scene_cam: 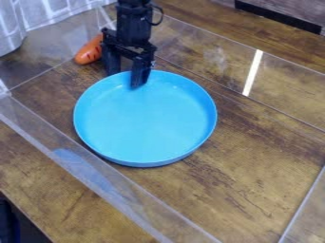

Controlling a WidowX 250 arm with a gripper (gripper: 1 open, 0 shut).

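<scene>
My black gripper (127, 66) hangs at the upper middle, over the far rim of a round blue plate (144, 121), its dark fingers spread open; whether it touches the plate is hard to tell. An orange object (87, 51), perhaps a carrot, lies just left of the gripper on the wooden surface, partly behind it.
The wooden surface (254, 171) is clear to the right and front of the plate. Clear strips or panels run along the left and right sides, and a crumpled pale material (26, 24) is at the top left.
</scene>
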